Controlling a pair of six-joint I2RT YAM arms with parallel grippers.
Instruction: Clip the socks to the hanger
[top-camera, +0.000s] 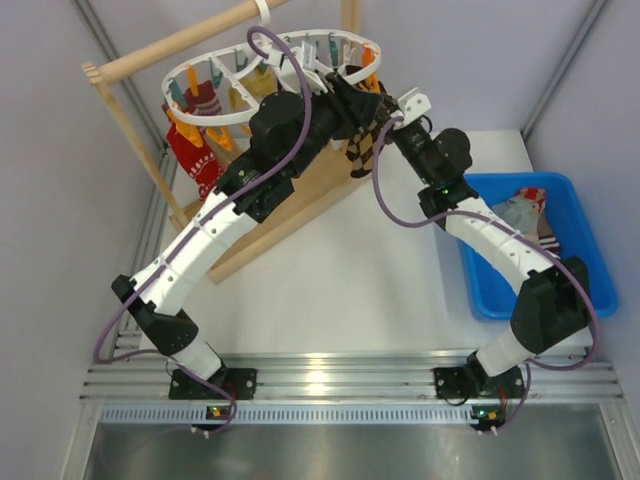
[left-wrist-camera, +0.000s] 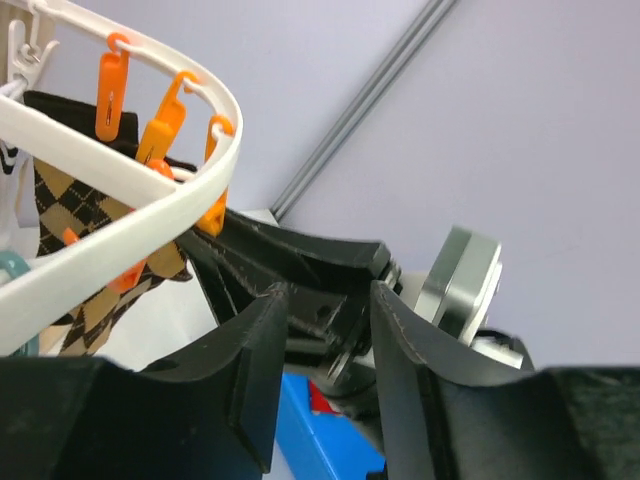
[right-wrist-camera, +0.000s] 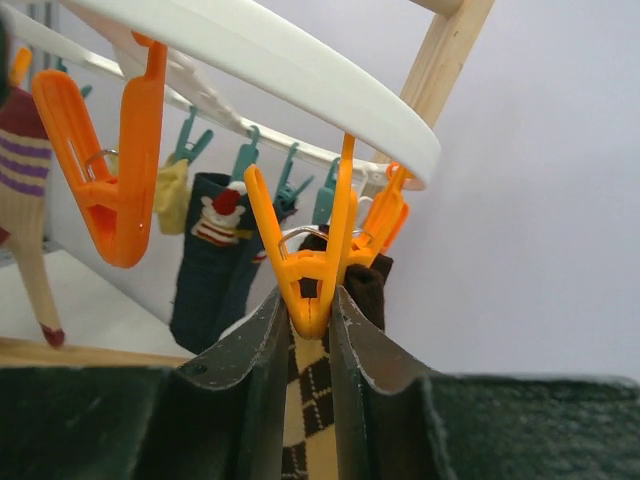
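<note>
A round white hanger (top-camera: 180, 110) with orange and teal clips carries several socks. My left gripper (top-camera: 350, 110) is at its right side; in the left wrist view its dark fingertips (left-wrist-camera: 245, 340) show below the rim, and whether anything is between them is unclear. My right gripper (top-camera: 385, 120) is at the same side, beside a brown argyle sock (left-wrist-camera: 75, 210). In the right wrist view an orange clip (right-wrist-camera: 300, 270) sits at my right gripper's fingertips, with a dark and brown checked sock (right-wrist-camera: 310, 420) hanging behind.
A wooden stand (top-camera: 135, 60) holds the hanger. A blue bin (top-camera: 480, 280) with loose socks is at the right. The front middle of the white table (top-camera: 350, 300) is clear.
</note>
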